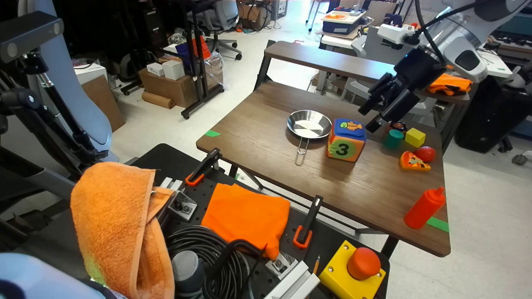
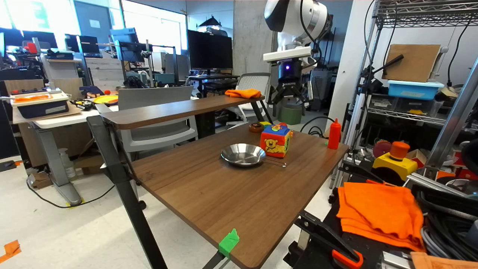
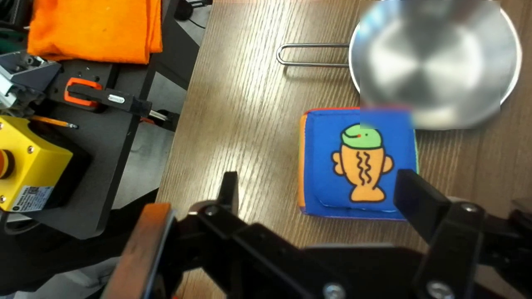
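My gripper (image 1: 370, 119) hangs above the table, its black fingers spread wide with nothing between them. In the wrist view one fingertip (image 3: 229, 192) shows at the left and the other lies at the right, overlapping the edge of the soft cube (image 3: 359, 164). The cube's blue top bears an orange and green fish; a "3" marks one side in the first exterior view. Right beside the cube sits a steel pan (image 1: 309, 124) with a wire handle. In the second exterior view the gripper (image 2: 292, 104) is well above the tabletop, behind the cube (image 2: 276, 141).
A green cup (image 1: 394, 139), yellow block (image 1: 415, 137), red ball (image 1: 425, 154) and toy pizza slice (image 1: 414, 162) cluster on the table's right side. A red squeeze bottle (image 1: 424, 207) stands near the front right corner. The table's left part is clear. A raised shelf (image 1: 329, 60) runs behind.
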